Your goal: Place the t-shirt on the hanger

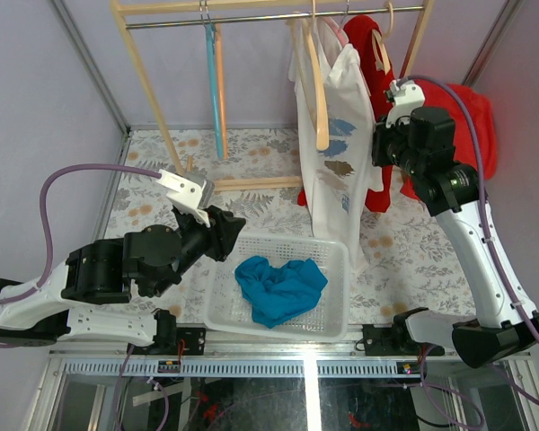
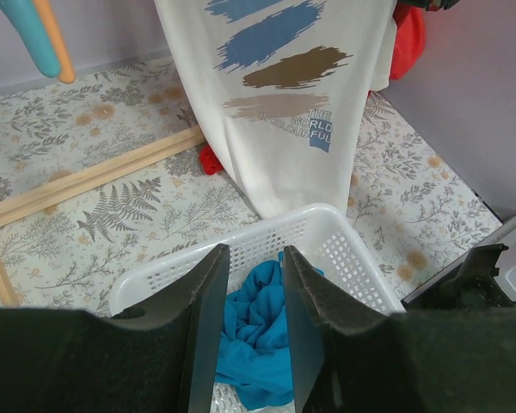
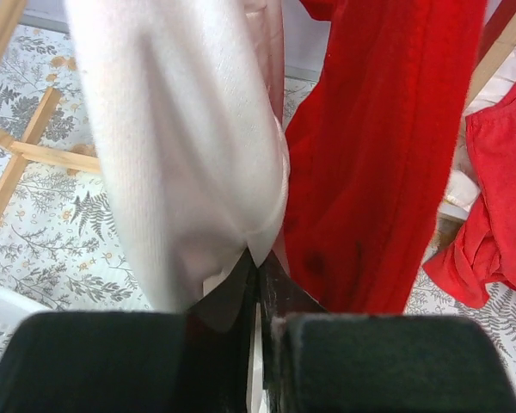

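Observation:
A teal t-shirt (image 1: 278, 287) lies bunched in a white basket (image 1: 216, 296). My left gripper is over the basket, its fingers a little apart with nothing seen between them. On the rail (image 1: 260, 22) hang a blue hanger (image 1: 214, 90), wooden hangers (image 1: 319, 126), a white printed shirt (image 1: 332, 193) and red garments (image 3: 370, 172). My right gripper is shut at the side of the white shirt, against its fabric near the red cloth; whether cloth is between the fingertips is unclear.
The rack's wooden base (image 1: 251, 183) lies on the patterned floor behind the basket. Red cloth (image 1: 467, 135) is at the back right. Walls enclose both sides. Bare floor shows left of the basket.

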